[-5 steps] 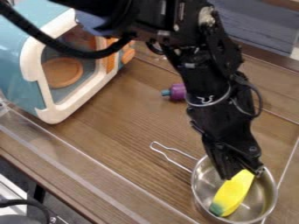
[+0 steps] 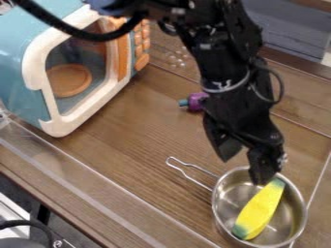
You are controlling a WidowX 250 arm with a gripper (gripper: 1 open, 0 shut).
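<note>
My black gripper stands open above the steel pan at the lower right, its fingers apart with nothing between them. In the pan lies a yellow object with a green end, like a toy vegetable, below the fingers. The pan's wire handle points up and to the left.
A light blue and white toy oven with an orange disc inside stands at the upper left. A purple object lies behind the arm. The wooden table is clear at centre-left. A black cable crosses the top.
My gripper has risen out from low over the pan, and more of the yellow object now shows. The pan and the yellow object look unmoved.
</note>
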